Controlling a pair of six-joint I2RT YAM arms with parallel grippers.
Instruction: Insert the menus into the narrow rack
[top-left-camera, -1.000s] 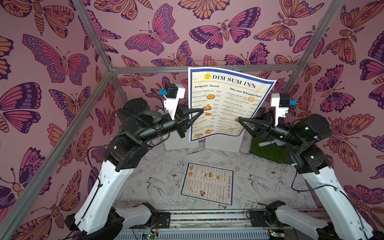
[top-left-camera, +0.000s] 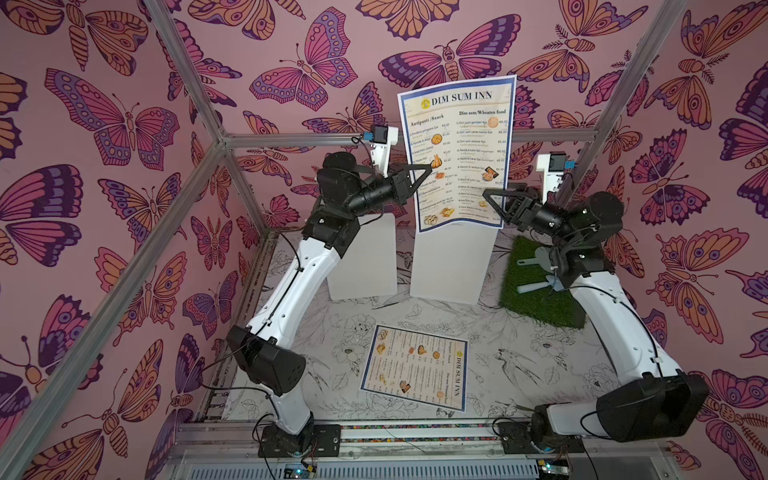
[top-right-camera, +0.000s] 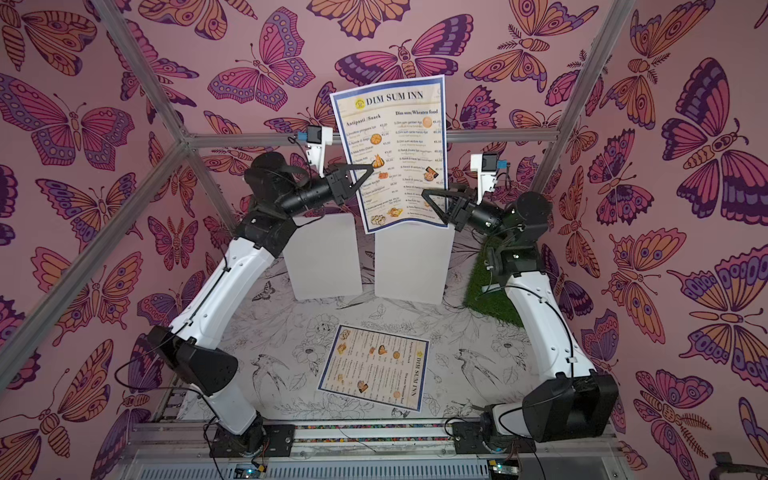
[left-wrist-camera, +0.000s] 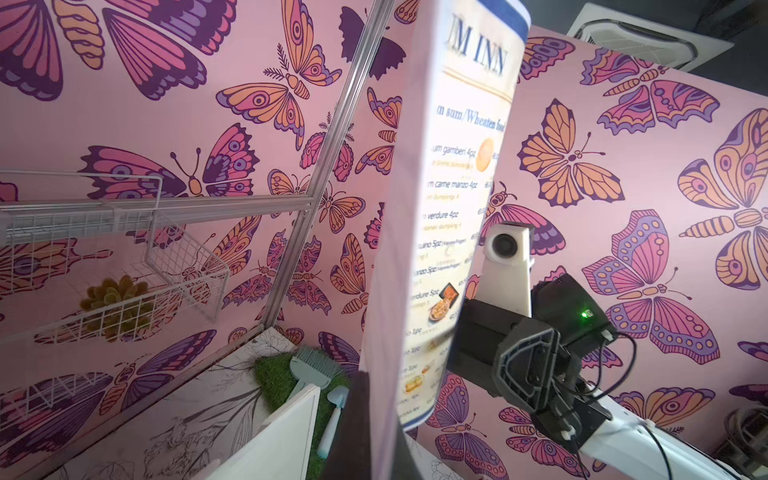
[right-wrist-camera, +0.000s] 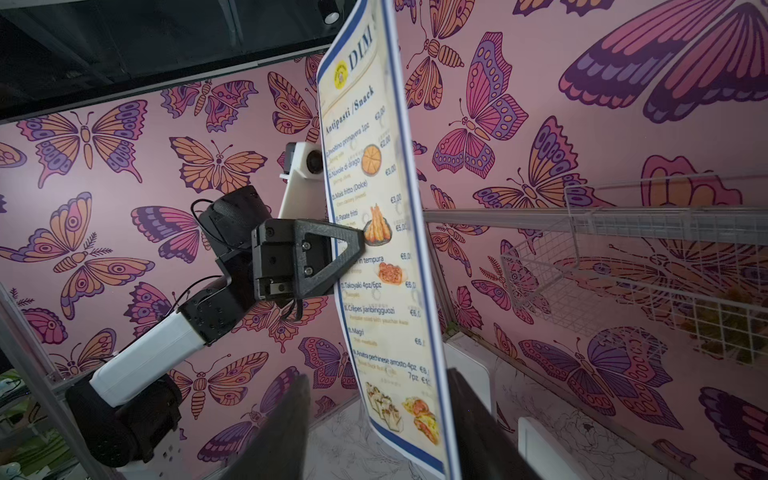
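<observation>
A DIM SUM INN menu (top-left-camera: 456, 120) is held upright high up in front of two white boards. My left gripper (top-left-camera: 421, 168) is shut on its left part, the fingertips over the paper. My right gripper (top-right-camera: 429, 196) is at the menu's lower right part, its fingers around the edge; whether they press on it is hard to tell. A second menu (top-left-camera: 414, 368) lies flat on the table in front. A white wire rack (right-wrist-camera: 656, 272) hangs on the back wall, mostly hidden behind the held menu in the top views.
Two white boards (top-left-camera: 448, 268) stand at the back of the table. A green grass mat (top-left-camera: 552, 308) with pale tools lies at the back right. The front of the table is clear apart from the flat menu.
Both arms have moved back and up, carrying the menu higher and away from the front; the menu now stands straighter.
</observation>
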